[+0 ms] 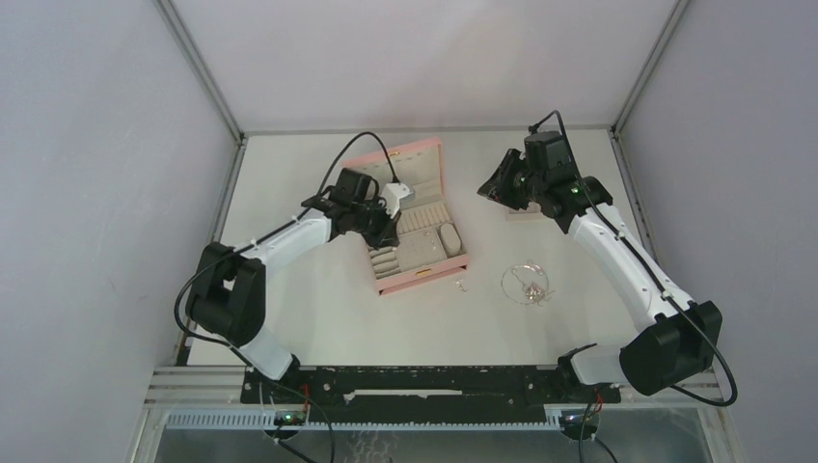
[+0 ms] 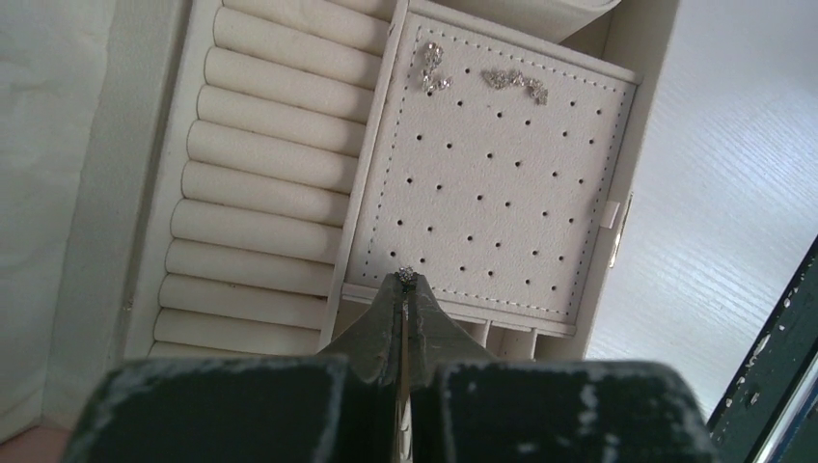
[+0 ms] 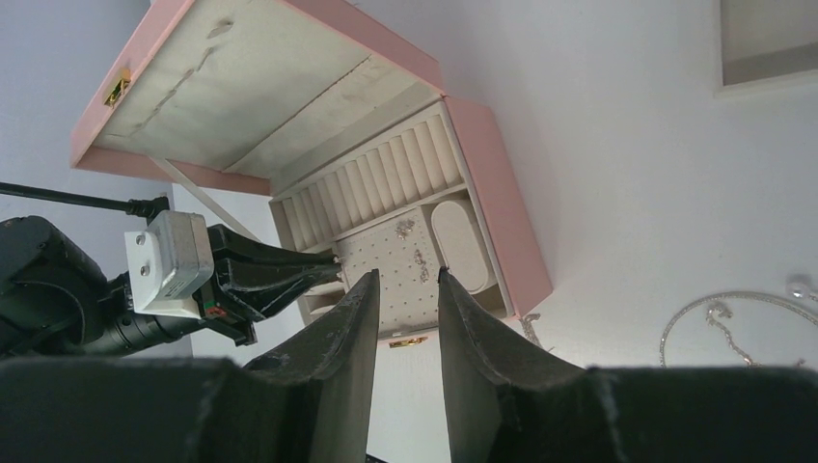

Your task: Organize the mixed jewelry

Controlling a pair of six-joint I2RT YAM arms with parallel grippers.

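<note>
The pink jewelry box stands open at mid-table, its cream inside showing ring rolls and a perforated earring panel. Two small clusters of sparkly earrings, one earring cluster and another earring cluster, sit along one end of that panel. My left gripper is shut, and a tiny sparkly earring shows at its fingertips, over the panel's edge. Away to the right, my right gripper hangs above the table with its fingers apart and nothing between them.
Tangled necklaces lie on the table right of the box. A small chain piece rests by the box's front corner. Partly under the right arm is a pale tray. The front of the table is clear.
</note>
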